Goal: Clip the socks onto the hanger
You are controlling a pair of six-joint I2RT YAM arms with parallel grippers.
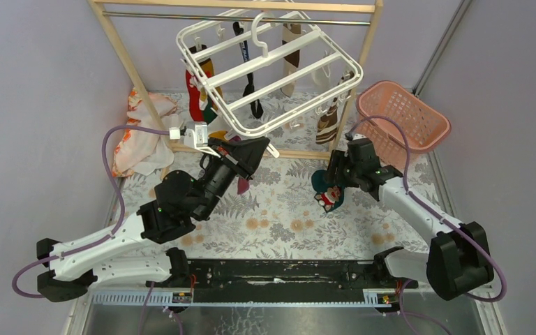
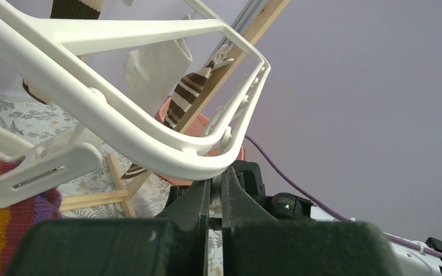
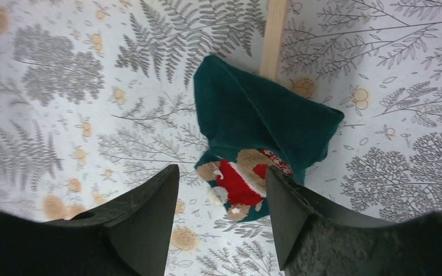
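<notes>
A white clip hanger [image 1: 284, 49] hangs from the rail with several socks clipped to it. My left gripper is shut on the hanger's lower edge, close to a colourful striped sock [image 2: 11, 230]. A dark green sock [image 3: 265, 126] with a red-and-tan Santa figure lies loosely folded on the floral surface, over the end of a wooden bar. My right gripper hovers over it, open, with nothing between its fingers.
A pink basket [image 1: 426, 132] stands at the back right. Crumpled cloths [image 1: 139, 132] lie at the left inside the wooden frame. The middle front of the surface is clear.
</notes>
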